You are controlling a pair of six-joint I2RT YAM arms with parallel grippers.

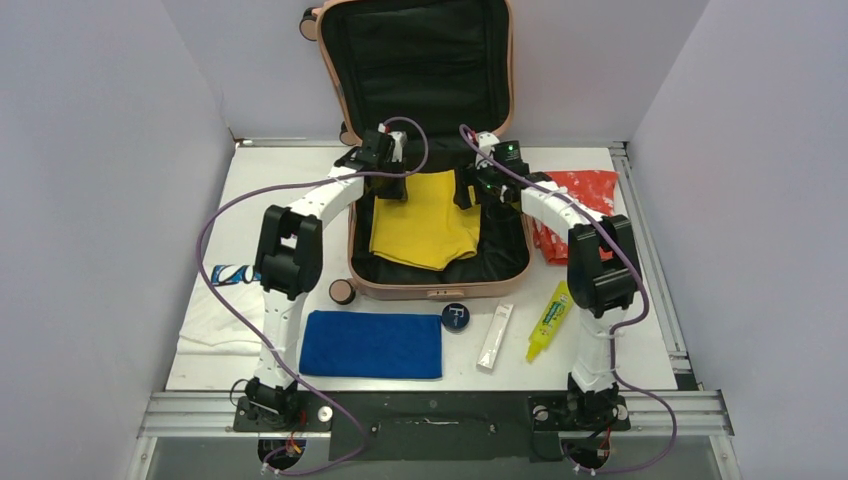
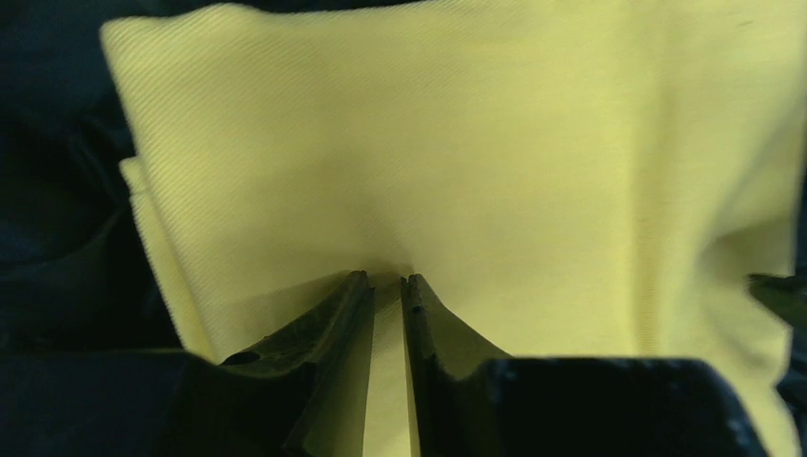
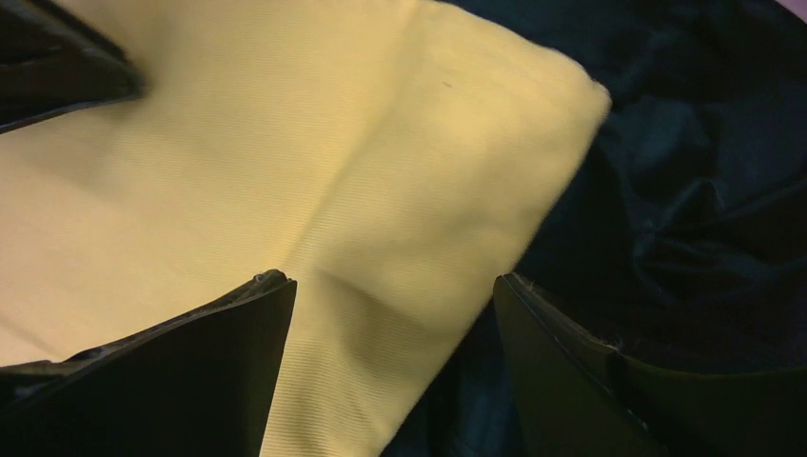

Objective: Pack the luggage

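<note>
A folded yellow cloth (image 1: 425,235) lies inside the open suitcase (image 1: 440,290). My left gripper is down over its left part, fingertips very close together on the fabric; whether any cloth is between them I cannot tell. My right gripper stands part open over the cloth's right edge, where a raised fold runs between and beyond its fingers.
Around the suitcase lie red garments (image 1: 585,190), a white cloth (image 1: 215,320), a blue cloth (image 1: 370,345), a round tin (image 1: 455,316), a white tube (image 1: 495,336), a yellow tube (image 1: 550,320) and a dark-lidded jar (image 1: 342,291). The lid stands upright behind.
</note>
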